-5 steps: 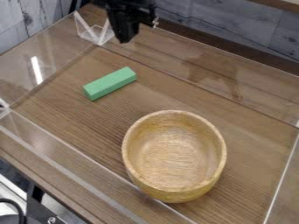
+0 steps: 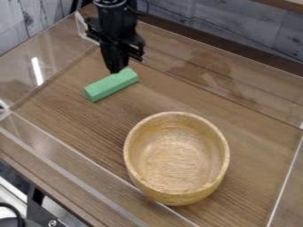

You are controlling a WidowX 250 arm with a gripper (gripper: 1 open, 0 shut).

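My black gripper (image 2: pixel 115 62) hangs at the top of the camera view, just above and behind a green block (image 2: pixel 112 85) lying on the wooden table. The gripper looks shut, with nothing visible between its fingers; whether it touches the block cannot be told.
A large round tan bowl (image 2: pixel 175 159) stands at the lower centre-right of the table (image 2: pixel 249 80). The right and left parts of the table are clear. Table edges show at the lower left and far right.
The gripper has come down and forward from the back of the table toward the green block. The block and bowl have not moved.
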